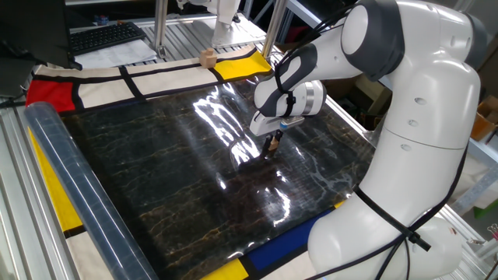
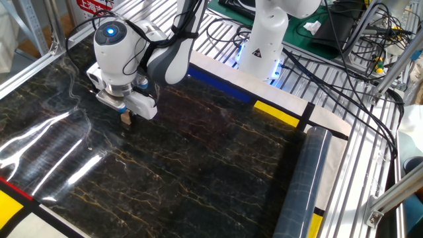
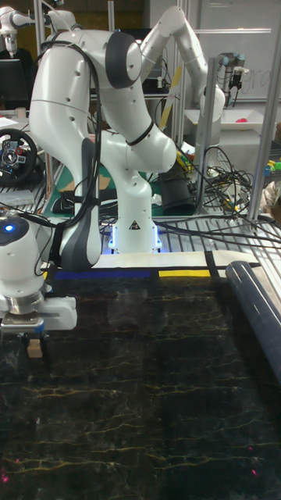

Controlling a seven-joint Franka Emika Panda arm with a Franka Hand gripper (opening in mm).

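Note:
My gripper (image 1: 272, 145) is low over the dark marbled sheet (image 1: 156, 187), right of its middle in exterior view 1. Between its black fingers sits a small wooden block (image 1: 274, 145), and the fingers look shut on it. In exterior view 2 this block (image 2: 126, 118) shows under the hand at the upper left. Exterior view 3 has the block (image 3: 34, 348) below the hand at the left edge, a dark finger close against its right side. Whether the block touches the sheet cannot be told.
A second wooden piece (image 1: 208, 57) stands on the coloured cloth's far border. Along one side of the sheet lies a clear rolled end (image 1: 85, 190). A keyboard (image 1: 106, 36) is beyond the cloth. Most of the sheet is bare, with glare patches.

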